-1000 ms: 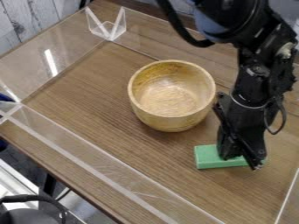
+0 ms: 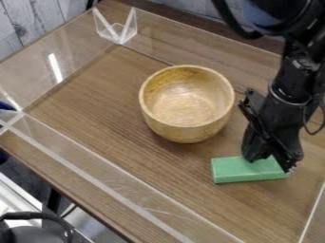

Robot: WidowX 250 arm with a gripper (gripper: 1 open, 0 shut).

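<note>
A green rectangular block [image 2: 238, 171] lies flat on the wooden table at the lower right. My black gripper [image 2: 260, 155] is low, with its tip at the back edge of the block, and looks shut; I cannot see anything between its fingers. A round wooden bowl [image 2: 187, 101] stands behind and to the left of the block, apart from it.
The table [image 2: 102, 123] has open room to the left of the bowl and in front. Clear plastic edging runs along the left and back. A black cable or clamp [image 2: 26, 228] is at the lower-left corner, off the tabletop.
The gripper has moved slightly back and right since a second ago. The block and bowl look unmoved.
</note>
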